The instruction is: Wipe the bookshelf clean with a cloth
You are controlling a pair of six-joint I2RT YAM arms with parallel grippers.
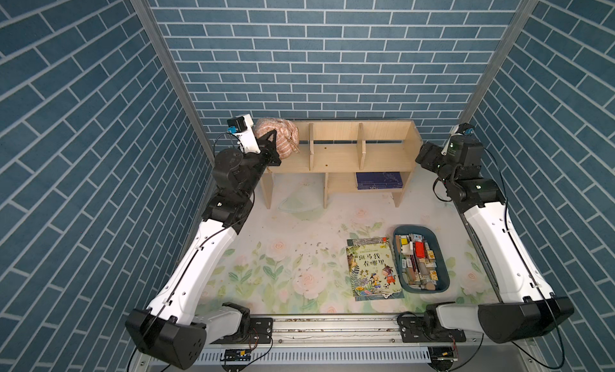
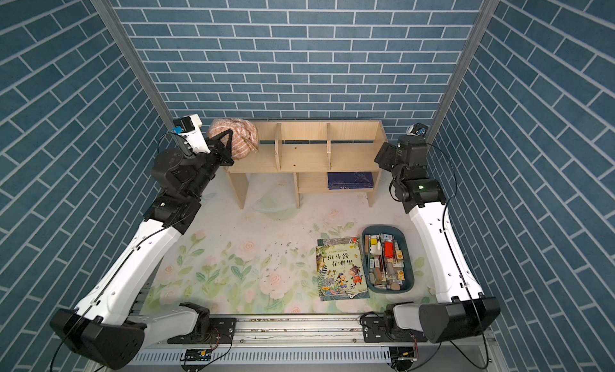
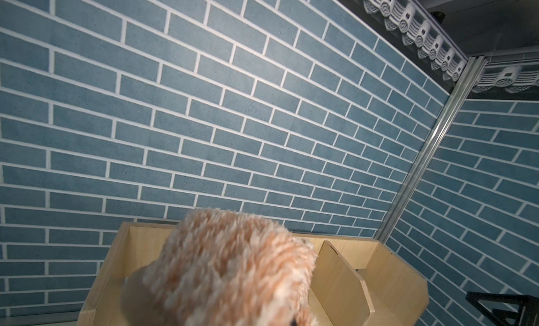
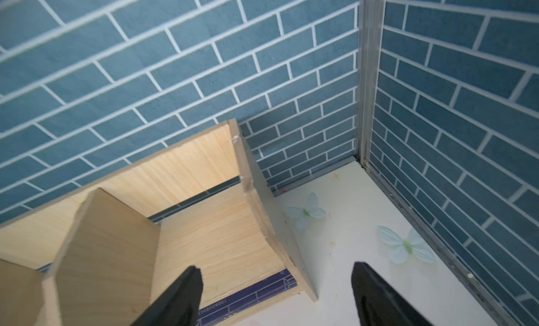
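The fluffy pink cloth (image 1: 278,135) (image 2: 237,138) (image 3: 224,269) is bunched at the upper left end of the wooden bookshelf (image 1: 330,160), held in my left gripper (image 1: 269,147), which is shut on it; the cloth hides its fingertips in the left wrist view. My right gripper (image 1: 426,155) is open at the bookshelf's right end, nothing between its fingers, facing the empty right compartment (image 4: 216,236).
Blue books (image 1: 378,179) lie on the lower shelf. A picture book (image 1: 371,269) and a bin of small items (image 1: 419,260) rest on the table's front right. The front left of the table is clear.
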